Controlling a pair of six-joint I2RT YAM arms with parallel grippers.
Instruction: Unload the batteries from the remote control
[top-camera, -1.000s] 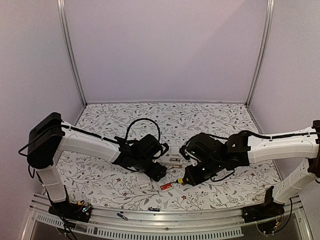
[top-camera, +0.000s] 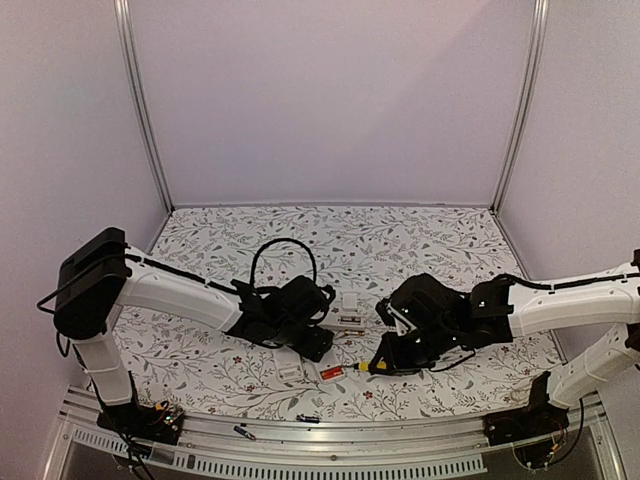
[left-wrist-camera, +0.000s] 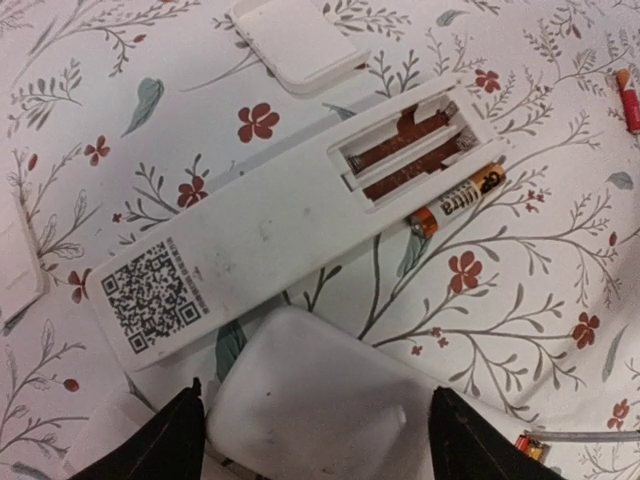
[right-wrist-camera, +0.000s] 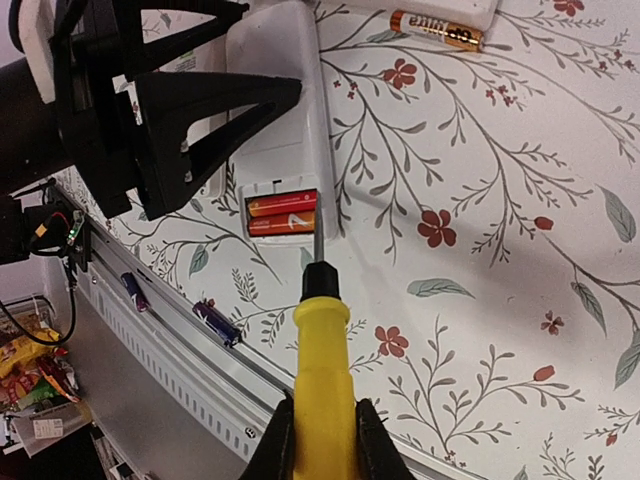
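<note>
A white remote (right-wrist-camera: 275, 110) lies with its open battery compartment facing up, and two red-orange batteries (right-wrist-camera: 282, 212) sit in it. My right gripper is shut on the yellow handle of a screwdriver (right-wrist-camera: 325, 370). In the right wrist view the thin metal shaft (right-wrist-camera: 318, 225) reaches the compartment's right end, beside the batteries; contact is hard to judge. My left gripper stands open with its fingers (left-wrist-camera: 165, 435) on either side of the same remote; whether they touch it cannot be seen.
Beyond lies a second white remote (left-wrist-camera: 240, 215) with an empty compartment and a loose battery (left-wrist-camera: 458, 200) alongside. A white cover (left-wrist-camera: 300, 40) is farther back. Dark batteries (top-camera: 308, 418) lie by the front rail. The cloth at the back is clear.
My right gripper has shifted a little to the right and toward the front, and more of the yellow handle shows. The left gripper has hardly moved, and the batteries look unmoved.
</note>
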